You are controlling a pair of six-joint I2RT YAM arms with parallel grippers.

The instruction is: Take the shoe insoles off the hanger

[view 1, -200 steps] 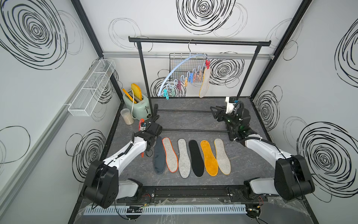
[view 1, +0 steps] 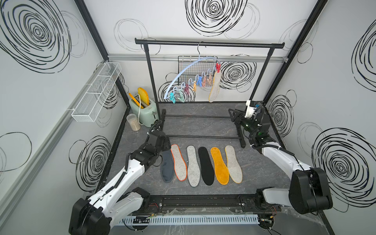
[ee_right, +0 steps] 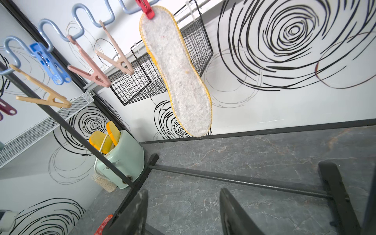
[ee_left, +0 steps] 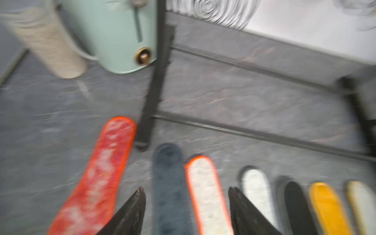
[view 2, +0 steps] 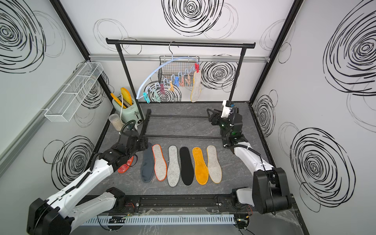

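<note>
One pale insole with yellow edging (ee_right: 176,74) hangs by a red clip (ee_right: 148,11) on the blue hanger (view 1: 184,70), among several empty clips. My right gripper is open, below that insole. My left gripper is open with nothing between its fingers, above the laid-out insoles: red (ee_left: 94,184), dark grey (ee_left: 167,188), orange-edged (view 1: 179,162), light grey (view 1: 193,166), black (view 1: 206,166), yellow (view 1: 219,166) and pale (view 1: 233,164), lying side by side on the table. The left wrist view is blurred.
The black rack (view 1: 203,137) stands across the back of the table. A mint container with yellow items (view 1: 148,115) and a clear cup of pale stuff (view 1: 133,122) stand at the back left. The floor between the rack's bars is clear.
My left gripper has left the red insole, now lying on the table, and risen as it swung to the right. My right gripper has edged right.
</note>
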